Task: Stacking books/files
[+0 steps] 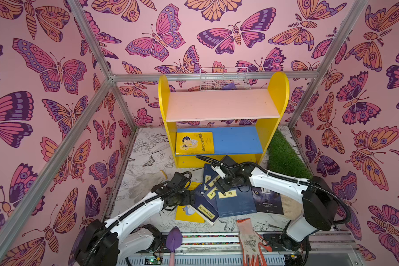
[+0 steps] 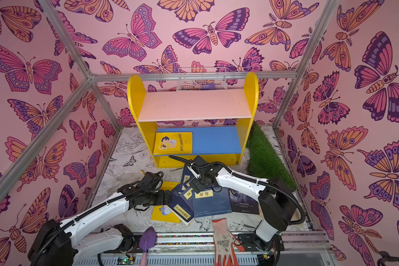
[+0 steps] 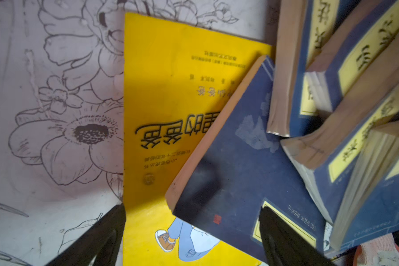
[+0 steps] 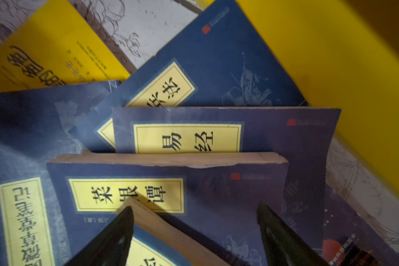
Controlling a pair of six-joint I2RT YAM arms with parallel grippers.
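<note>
Several blue books lie fanned and overlapping on the table, among them a large blue book [image 1: 236, 204], a blue book titled 易经 [image 4: 274, 128] and one titled 菜根谭 [image 4: 217, 181]. Under the leftmost blue book [image 3: 235, 177] lies a yellow book [image 3: 159, 88]. A dark book [image 1: 268, 201] is partly hidden by my right arm. Another yellow book [image 1: 194, 143] rests on the blue shelf of the bookcase [image 1: 239, 141]. My left gripper is open above the yellow book and leftmost blue book. Over the blue pile, my right gripper hangs open, with nothing held.
Green turf [image 1: 288, 155] lies right of the bookcase. A glove [image 1: 250, 241] and a purple trowel [image 1: 173, 239] sit at the front edge. A wire basket [image 1: 224, 82] stands behind the bookcase. The right half of the blue shelf is bare.
</note>
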